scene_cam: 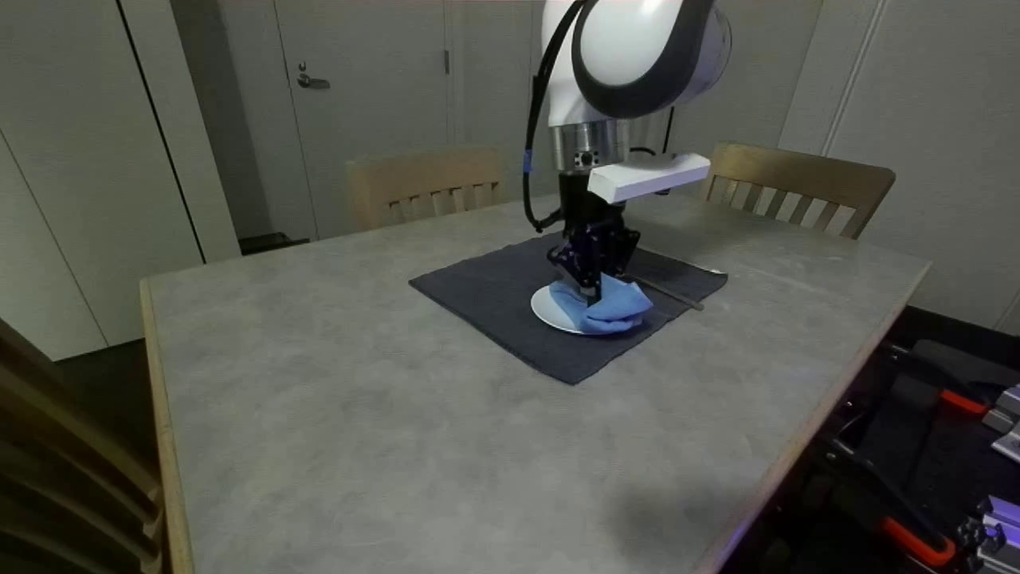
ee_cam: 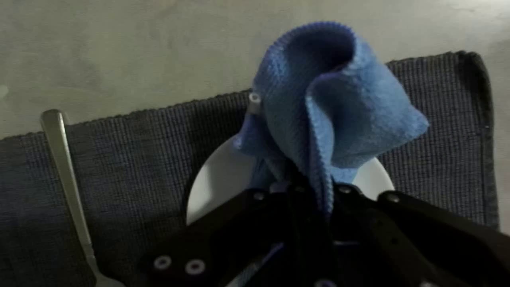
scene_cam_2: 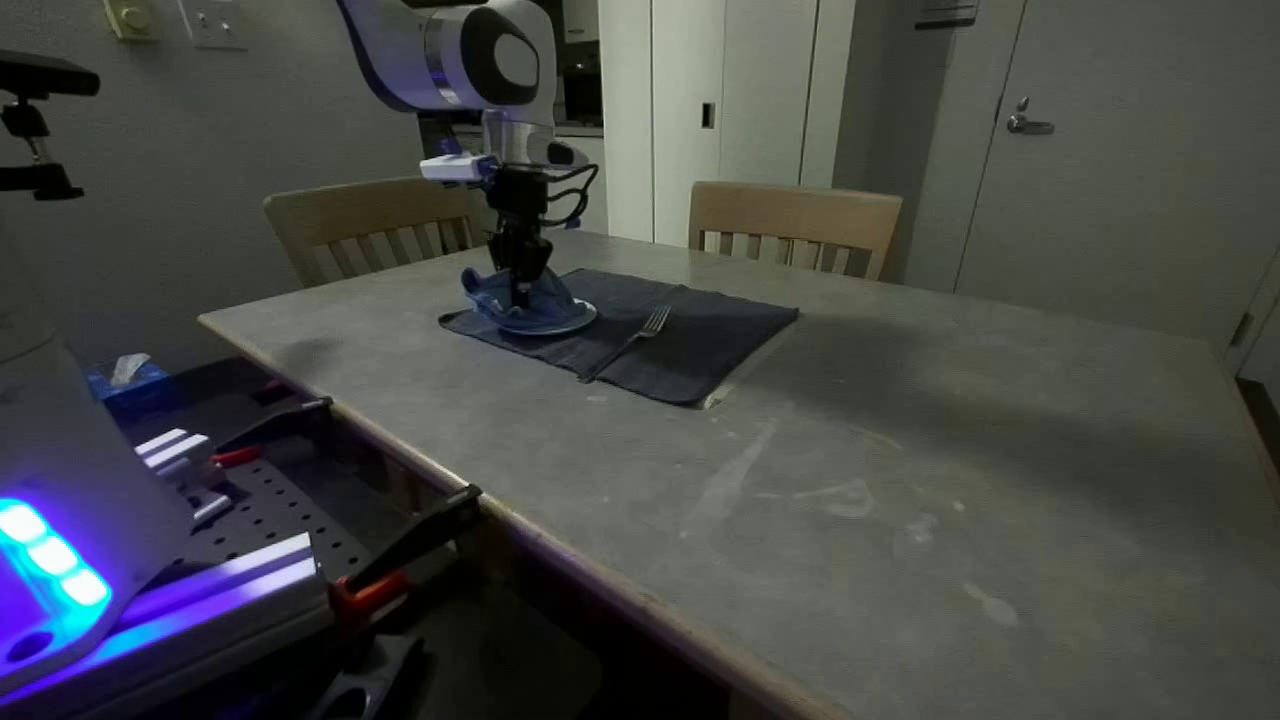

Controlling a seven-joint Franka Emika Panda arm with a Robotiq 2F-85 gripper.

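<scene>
A blue cloth (scene_cam: 614, 308) is bunched over a white plate (scene_cam: 547, 311), covering much of it. My gripper (scene_cam: 590, 295) points down over the plate and is shut on the cloth. In the wrist view a fold of the blue cloth (ee_cam: 334, 95) rises from between the dark fingers, and white parts of the plate (ee_cam: 217, 179) show on both sides. The gripper's lower tips are hidden by cloth in that view.
The plate stands on a dark ribbed placemat (scene_cam_2: 696, 324). A fork (scene_cam_2: 630, 342) lies on the mat to one side. Around the mat, the grey table (scene_cam: 382, 411) is clear.
</scene>
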